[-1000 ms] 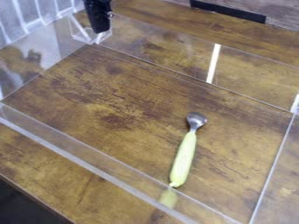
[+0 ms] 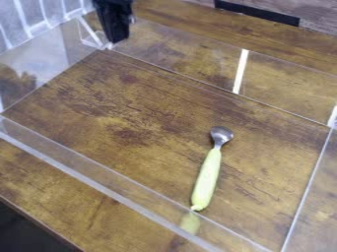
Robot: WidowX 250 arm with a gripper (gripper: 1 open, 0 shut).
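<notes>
My black gripper (image 2: pixel 114 25) hangs at the top left, above the back left corner of a clear-walled enclosure (image 2: pixel 290 101), cut off by the top edge of the view. Its fingers are too dark and small to tell how they stand. A spoon with a pale green handle (image 2: pixel 207 179) and metal head lies on the wooden surface inside the enclosure, right of centre toward the front, well apart from the gripper.
Clear walls surround the wooden floor (image 2: pixel 118 113), which is bare apart from the spoon. A white slatted rack stands behind at the top left. A dark strip runs along the back at the top right.
My gripper came slightly lower from its position a second ago, staying at the top left. The spoon has not moved.
</notes>
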